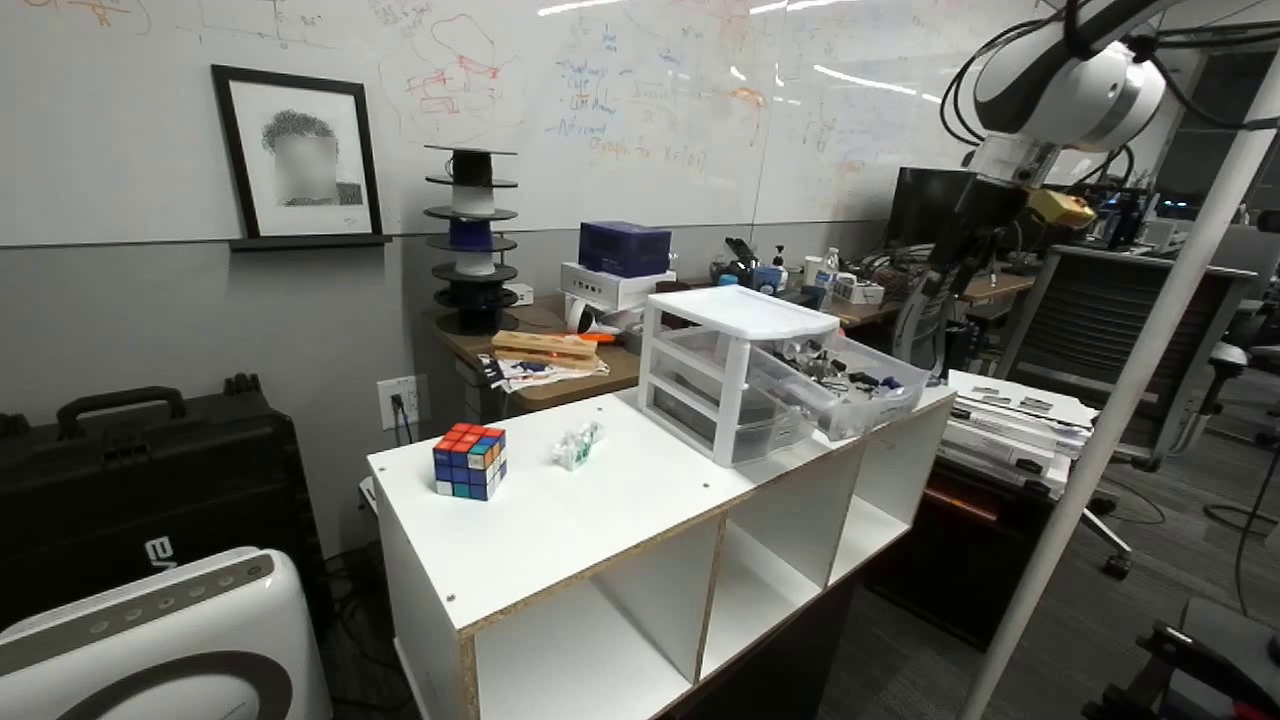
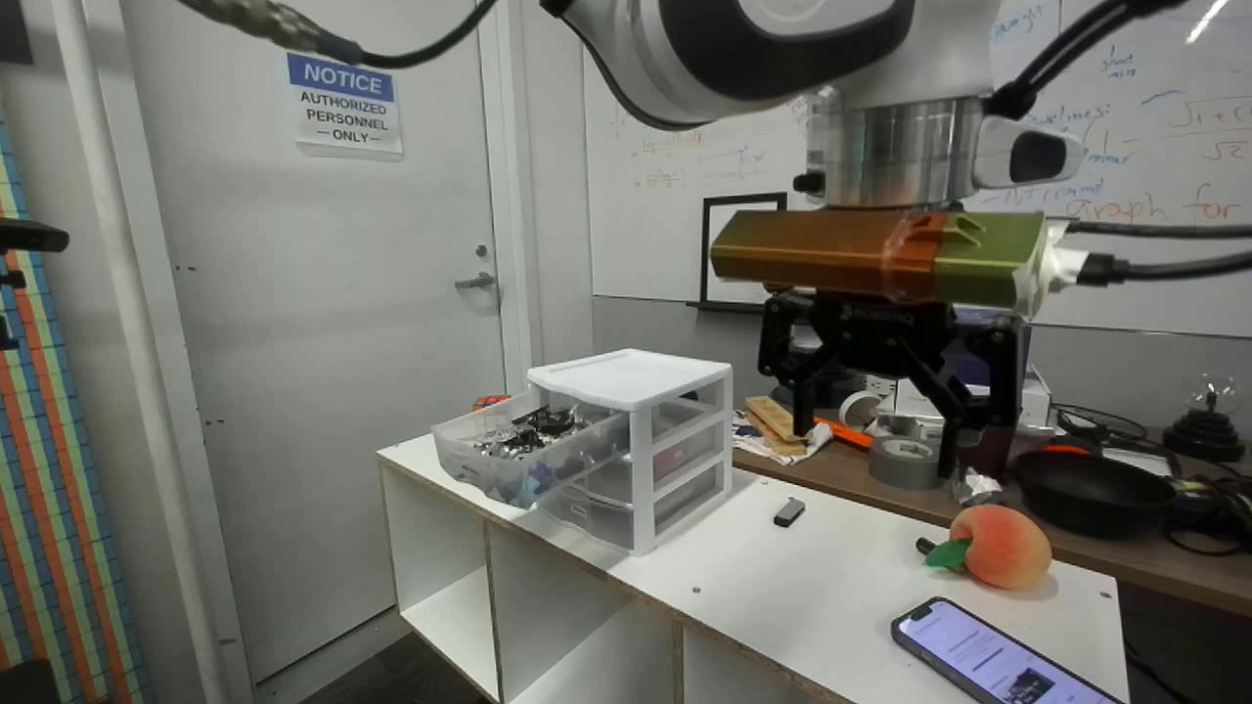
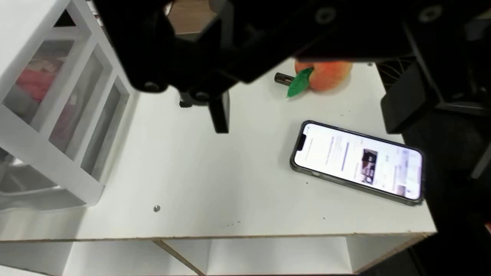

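In exterior view 2 my gripper [image 2: 874, 440] hangs open above the white shelf top, nothing between its fingers. Below it on that surface lie a peach [image 2: 1004, 547] with a green leaf, a phone [image 2: 998, 655] with a lit screen, and a small dark stick-like item [image 2: 789, 511]. From the wrist the phone [image 3: 359, 161] shows face up near the shelf's edge, the peach [image 3: 329, 76] behind it, partly covered by my gripper. Exterior view 1 shows a Rubik's cube [image 1: 469, 461] and a crumpled clear-and-green wrapper [image 1: 578, 445] at the unit's other end.
A white plastic drawer unit [image 2: 640, 469] stands mid-shelf, its top drawer [image 2: 528, 446] pulled out and full of small parts. Behind is a brown desk with tape [image 2: 906, 462] and a black pan [image 2: 1092, 491]. Bare shelf surface lies between drawers and phone.
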